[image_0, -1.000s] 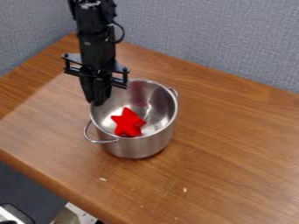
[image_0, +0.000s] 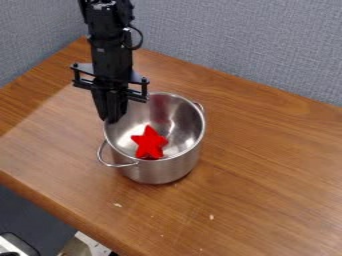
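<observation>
A steel pot (image_0: 181, 160) with wire handles stands on the wooden table, holding a red star (image_0: 150, 143). My black gripper (image_0: 111, 112) points down at the pot's upper left rim, its fingertips at or just over the rim. Whether it is open or shut on the rim is unclear.
The wooden table (image_0: 261, 180) is clear to the right and at the left. A grey padded wall (image_0: 254, 40) runs along the back. The table's edge and a dark floor show at the lower left.
The gripper and arm have shifted very slightly; the pot and star look nearly unchanged.
</observation>
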